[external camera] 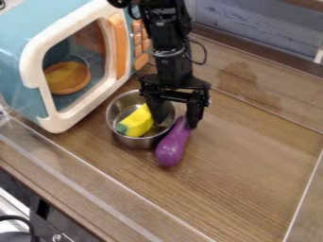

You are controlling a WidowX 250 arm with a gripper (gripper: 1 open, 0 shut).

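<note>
My black gripper [176,110] hangs low over the right side of a steel bowl [127,135], at the narrow top end of a purple eggplant [172,149]. The eggplant lies on the wooden table beside the bowl, angled toward the front. A yellow object [135,120] with a blue-green part rests inside the bowl. The fingertips are dark and partly hidden, so I cannot tell whether they are shut on anything.
A toy microwave-like box [57,28] in light blue and white, its door closed and an orange dish [67,77] inside, stands at the back left. The table's right half [252,161] is clear. A wall runs along the back.
</note>
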